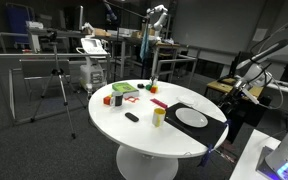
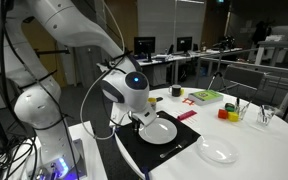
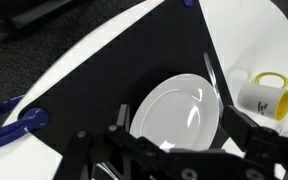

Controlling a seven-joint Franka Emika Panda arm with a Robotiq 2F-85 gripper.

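Observation:
My open gripper has its two fingers spread wide in the wrist view, with no object held between them. Beyond them a white plate (image 3: 174,112) lies on a black mat (image 3: 114,72), its lower part hidden by the gripper. A slim silver utensil (image 3: 213,76) rests on the mat beside the plate. To the right is a white mug (image 3: 261,99) with a yellow inside and handle. In exterior view 2 the gripper (image 2: 141,121) hangs near the plate (image 2: 162,131), on the robot base's side.
Another white plate (image 2: 217,149) lies off the mat. A green book (image 1: 122,87), a dark cup (image 1: 117,98) and a red object (image 1: 159,103) are farther across the round table. Blue clamp-like parts (image 3: 14,124) sit at the mat's edge. Bare tabletop (image 1: 134,145) shows toward the front.

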